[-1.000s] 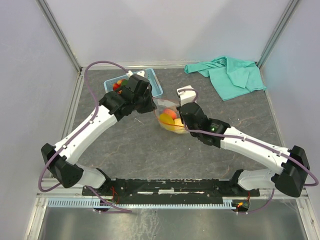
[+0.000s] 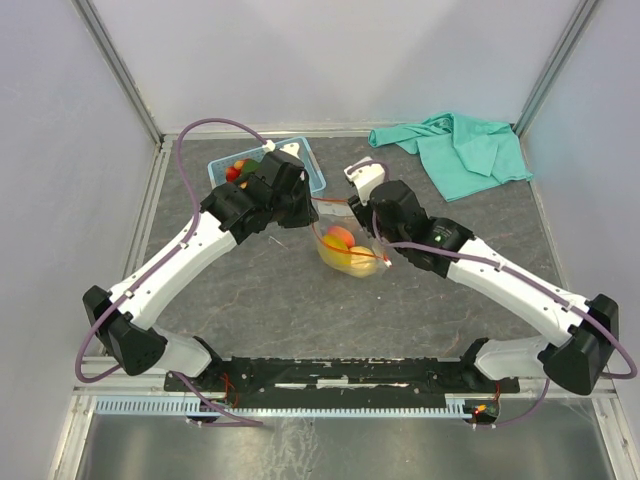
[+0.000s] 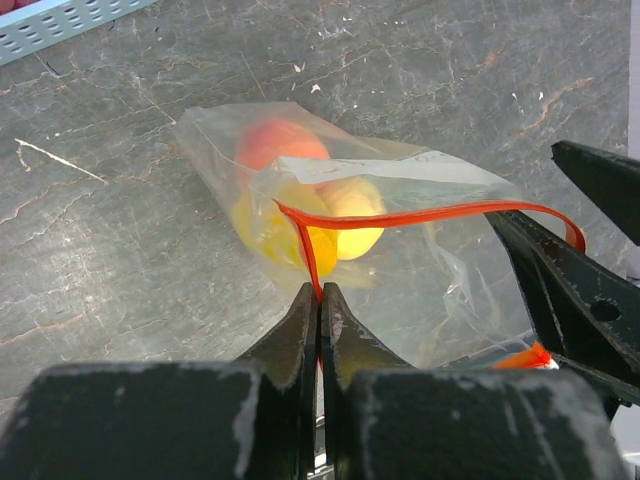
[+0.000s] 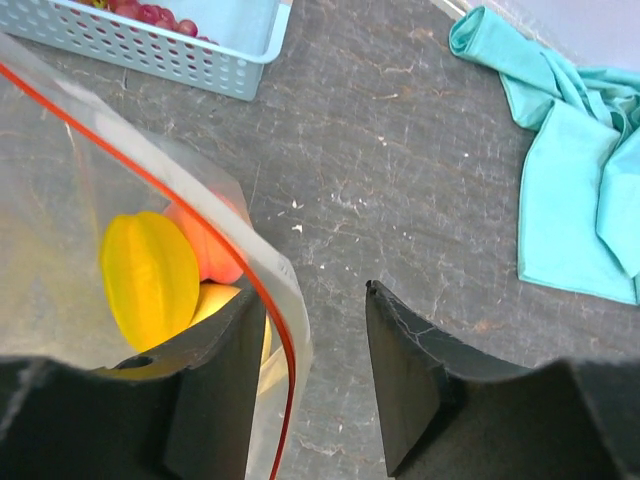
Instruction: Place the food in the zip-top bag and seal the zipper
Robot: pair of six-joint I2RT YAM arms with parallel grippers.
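The clear zip top bag stands with its mouth spread, edged by a red zipper strip. Inside lie a yellow fruit, a peach-red one and a paler yellow one. My left gripper is shut on the bag's red-edged rim at its left corner. Around the rim's right side my right gripper stands open; the red strip passes between its fingers, apart from the right one. The strip's loose near-right end shows below the right gripper.
A light blue basket holding grapes and other produce is behind the left arm. Folded turquoise cloth lies at the back right. Grey tabletop in front of the bag is clear.
My right gripper has tilted and shifted slightly up and back over the last second. The strip's near-right end has come into view. The left gripper has barely moved.
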